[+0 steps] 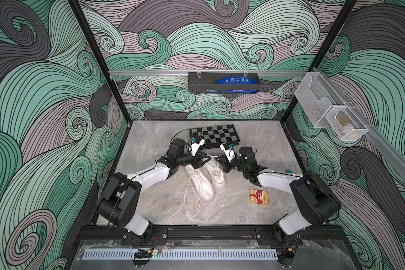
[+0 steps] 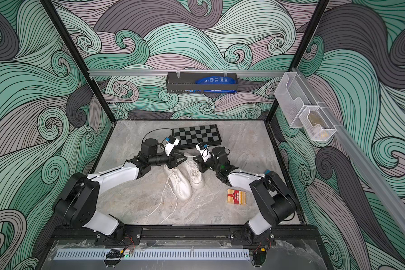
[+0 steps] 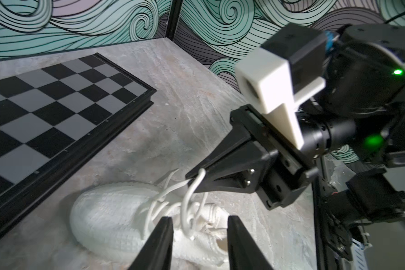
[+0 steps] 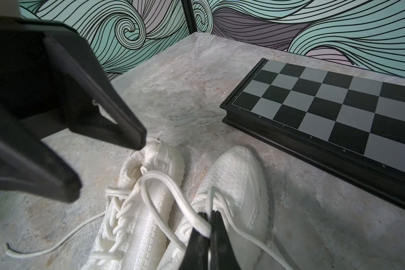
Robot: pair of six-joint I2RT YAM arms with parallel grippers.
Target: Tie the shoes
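Two white sneakers [image 1: 202,184] lie side by side with loose laces; one long lace trails toward the front. My right gripper is shut on a white lace [image 4: 175,193], which forms a loop rising from the shoes. In the left wrist view this lace hangs over the right gripper's fingertips above the shoe [image 3: 108,216]. My left gripper stands open, its fingertips just below that looped lace, with no lace clearly held between them. The two grippers face each other closely over the shoes.
A checkerboard [image 1: 216,135] lies directly behind the grippers. A red and yellow box [image 1: 259,196] sits at the front right. Wire bins [image 1: 317,103] and a dark shelf [image 1: 202,83] hang on the rails. The table's left part is clear.
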